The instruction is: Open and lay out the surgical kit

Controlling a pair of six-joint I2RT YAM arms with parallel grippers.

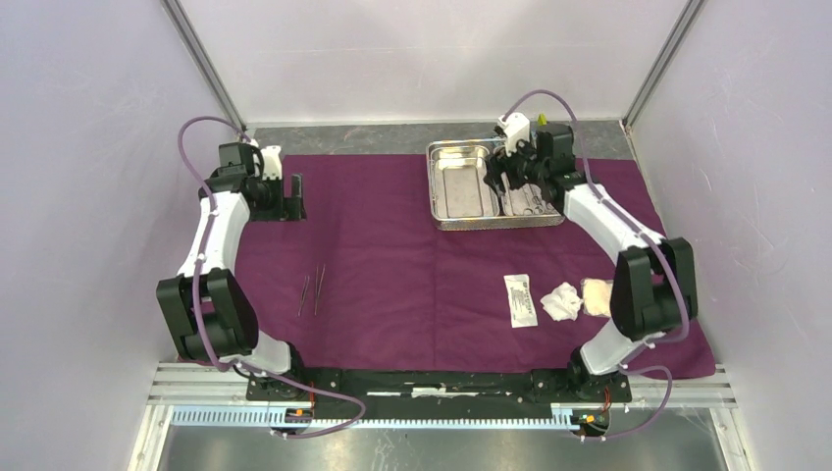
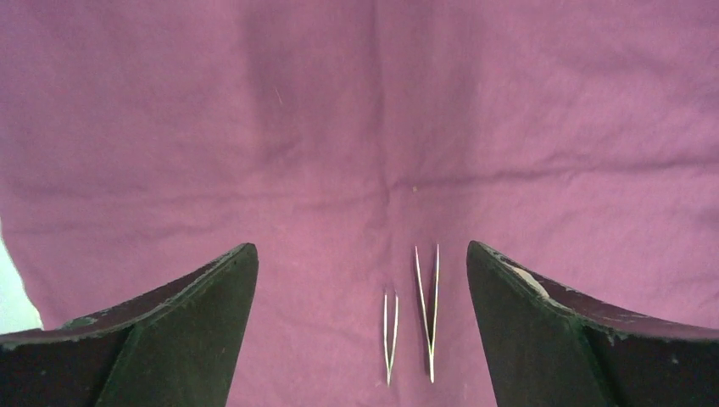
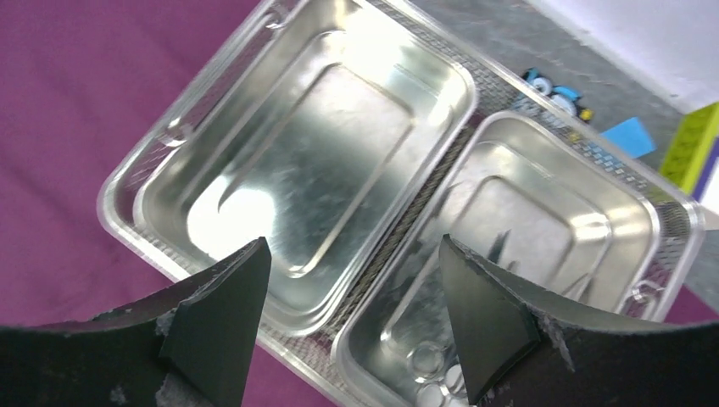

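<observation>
On the purple drape (image 1: 383,285), two metal tweezers lie side by side at the left: a shorter pair (image 2: 389,339) and a longer pair (image 2: 429,318). My left gripper stands open above the cloth, behind them, with nothing between its fingers. At the back right is a metal mesh basket (image 1: 446,226) with two steel trays. The left tray (image 3: 314,153) is empty. In the right tray (image 3: 543,161) lie scissors (image 3: 426,360) and other metal tools, partly hidden by a finger. My open, empty right gripper hangs over the basket.
A paper packet (image 1: 521,300), a crumpled white gauze (image 1: 562,302) and a beige pack (image 1: 597,295) lie at the front right. Behind the basket are blue items (image 3: 629,136) and a green-yellow object (image 3: 691,153). The drape's middle is clear.
</observation>
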